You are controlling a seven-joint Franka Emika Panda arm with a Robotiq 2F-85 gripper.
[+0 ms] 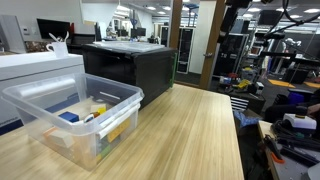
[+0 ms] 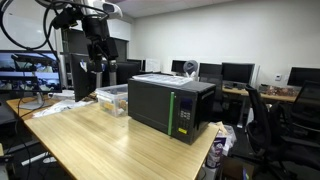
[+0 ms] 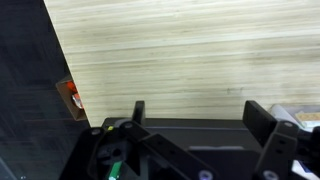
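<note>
My gripper stands open in the wrist view, its two dark fingers wide apart, with nothing between them. It points down from high above the bare wooden table (image 3: 190, 65). In exterior view 2 the arm (image 2: 92, 28) hangs at the upper left, well clear of the tabletop. A clear plastic bin (image 1: 75, 115) stands at the table's left in exterior view 1. Inside it lie several small items, among them a blue one (image 1: 69, 117). A black microwave (image 2: 170, 105) with a green stripe sits on the table beside the bin.
Papers (image 1: 125, 46) lie on top of the microwave. A white mug with utensils (image 1: 58, 49) stands on a white surface to the left of it in exterior view 1. Most of the tabletop in front of the bin and microwave is free. Office chairs and monitors stand beyond the table.
</note>
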